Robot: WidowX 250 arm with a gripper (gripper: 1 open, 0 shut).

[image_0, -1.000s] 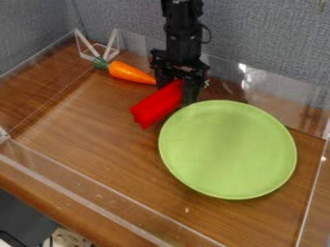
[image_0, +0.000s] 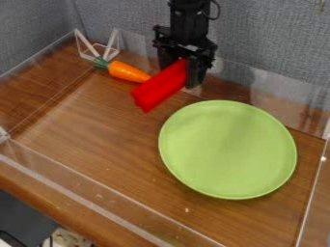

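Note:
The black gripper hangs at the back centre, holding a red block, tilted above the wooden floor. An orange toy carrot with a green top lies at the back left. A large light green plate lies on the right side.
A white wire holder stands in the back left corner. Grey walls bound the back and left. The wooden surface is clear at front left.
The gripper has risen, and the red block has moved up with it, away from the plate's edge.

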